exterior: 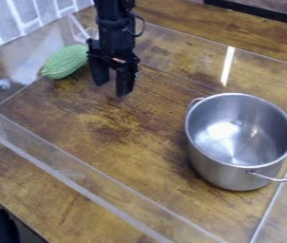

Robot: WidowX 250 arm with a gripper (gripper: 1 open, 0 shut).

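My black gripper (112, 72) hangs over the wooden tabletop at the upper middle of the camera view, its two fingers pointing down. It looks open, with nothing clearly visible between the fingers. A green ridged oblong object (64, 62) lies to its left, apart from the fingers. A large steel pot (240, 138) with side handles stands empty on the right.
Clear plastic walls edge the wooden table (102, 157), along the left, bottom and right. The middle and lower left of the table are bare. White wrinkled material is at the top left.
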